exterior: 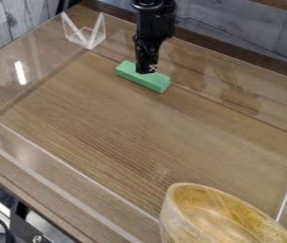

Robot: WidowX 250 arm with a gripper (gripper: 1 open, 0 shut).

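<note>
A black robot arm reaches in from the back, its gripper (147, 66) hanging just over a green rectangular block (150, 81) on the wooden table (121, 133). The fingertips are small and dark against the block, so whether they stand open or shut, or touch it, is not clear.
A large yellow bowl-like container (218, 216) fills the front right corner. A clear plastic piece (86, 31) stands at the back left, and a grey wall lines the back. The middle and right of the table are otherwise bare. Dark cables lie off the front left edge.
</note>
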